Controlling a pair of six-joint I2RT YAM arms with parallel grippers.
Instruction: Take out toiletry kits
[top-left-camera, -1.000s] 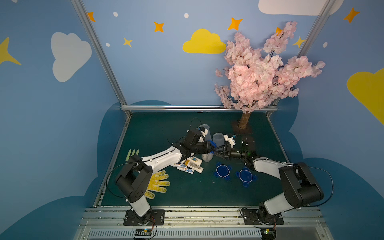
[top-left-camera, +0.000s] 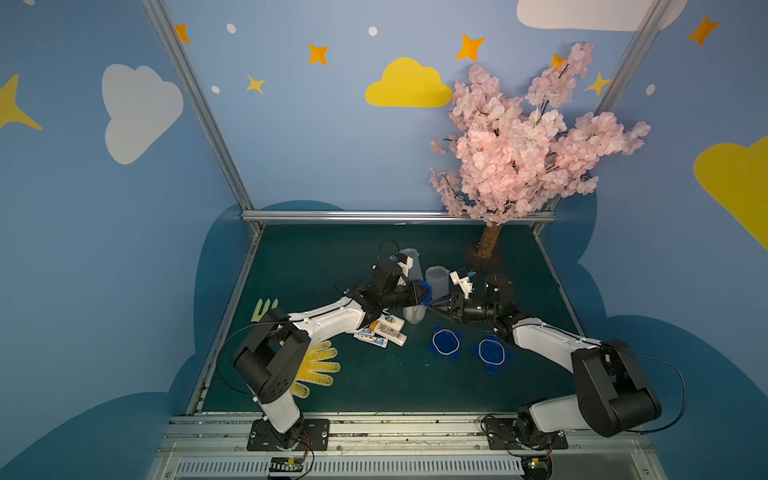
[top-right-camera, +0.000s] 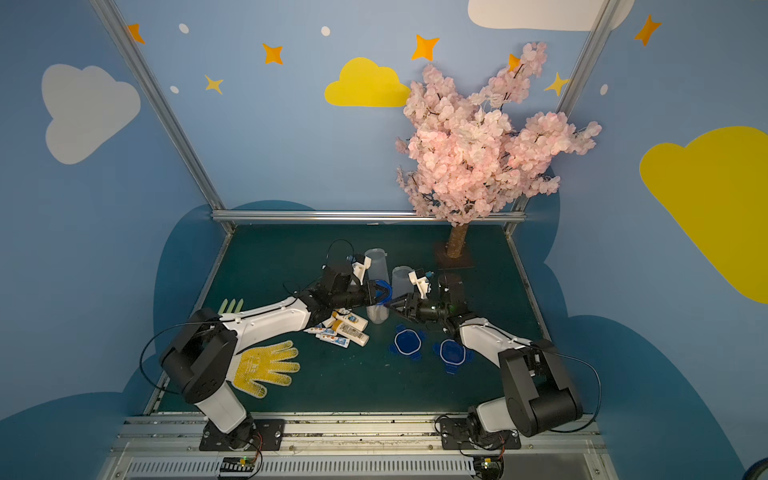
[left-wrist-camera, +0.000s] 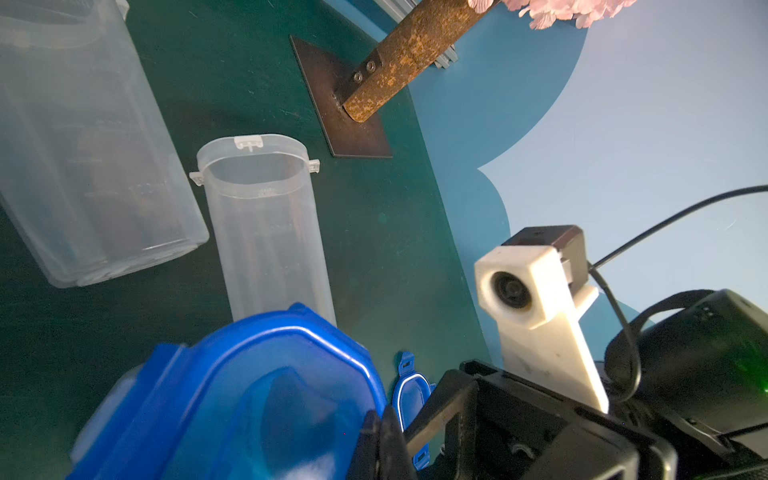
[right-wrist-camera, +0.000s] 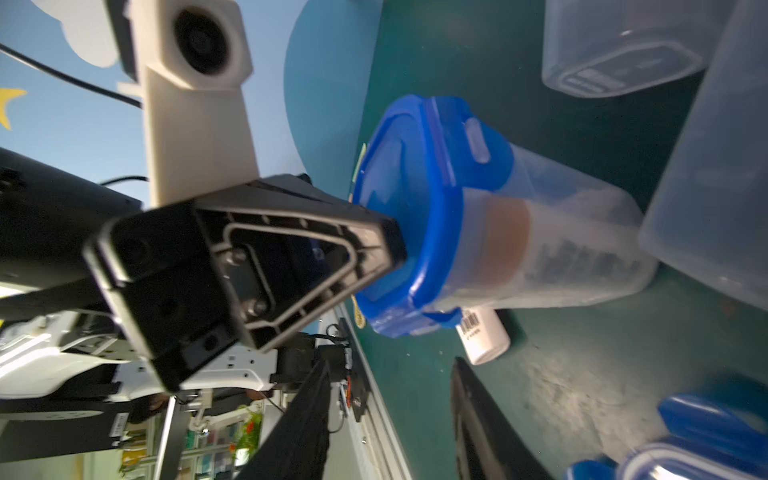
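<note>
A clear container (right-wrist-camera: 560, 240) carries a blue lid (right-wrist-camera: 400, 196); a brownish shape shows through its wall. My left gripper is shut at the lid's edge, and one finger (right-wrist-camera: 384, 240) lies against the lid's face in the right wrist view. Whether it pinches a thin rim there is hard to see. My right gripper stands part open, its fingers apart below the lid with nothing between them. Several toiletry items, among them a white bottle (top-left-camera: 390, 333), lie on the mat beneath the left forearm.
Two open clear containers (left-wrist-camera: 264, 232) (left-wrist-camera: 88, 160) lie on their sides behind the lidded one. Two loose blue lids (top-left-camera: 445, 341) (top-left-camera: 491, 351) lie at the front right. A yellow glove (top-left-camera: 316, 368) is at left, and a tree (top-left-camera: 489, 240) at the back. The front middle of the mat is clear.
The right arm's elbow has swung outward and toward the front, with its gripper tips shifting slightly toward the front and right. My left arm and the lidded container look nearly unmoved.
</note>
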